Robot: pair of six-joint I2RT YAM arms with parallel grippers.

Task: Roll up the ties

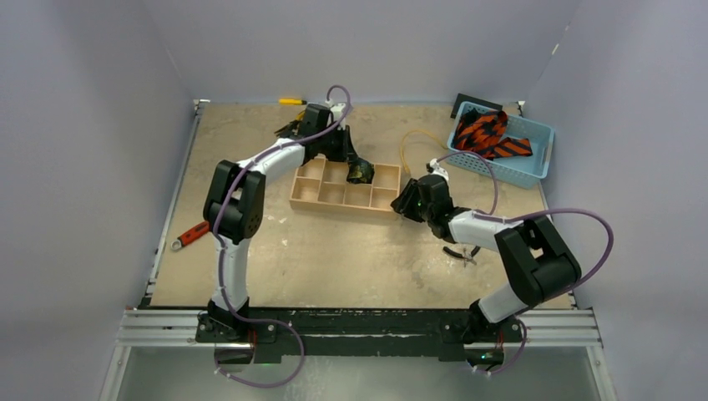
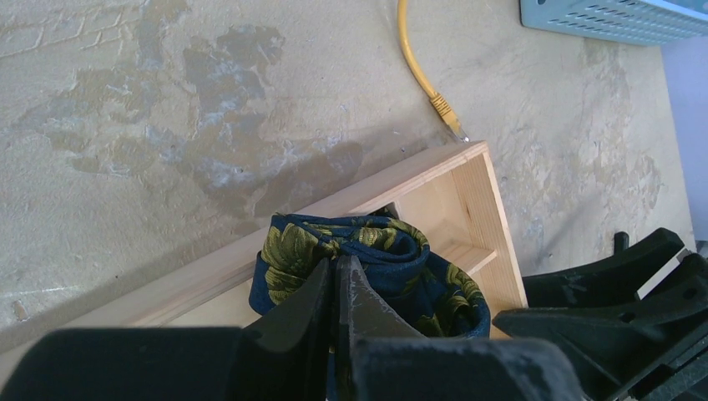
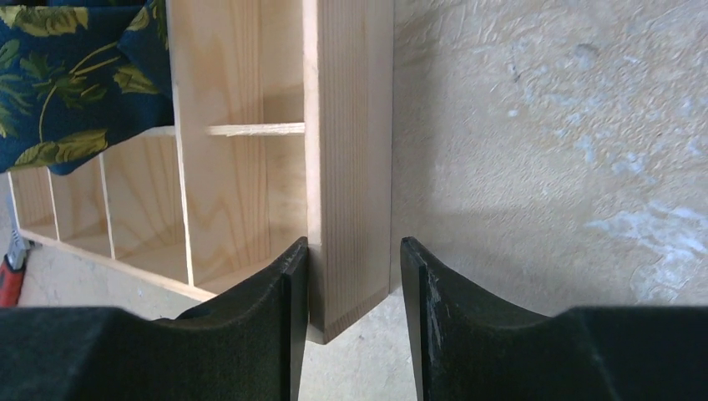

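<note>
A dark blue tie with yellow floral pattern [image 1: 360, 172] lies folded in a compartment of the wooden divided box [image 1: 330, 206]; in the left wrist view its loops show. My left gripper is shut, its tips pressed at the tie. My right gripper is part open at the box's right end, one finger against the outer wall [image 3: 346, 167], the other outside it. Orange and black ties [image 1: 477, 132] lie in the blue basket [image 1: 522, 175] at back right.
A yellow cable [image 1: 402, 150] lies behind the box, a red tool [image 1: 194, 233] at left, pliers [image 1: 457, 254] at right front. The front middle of the table is clear.
</note>
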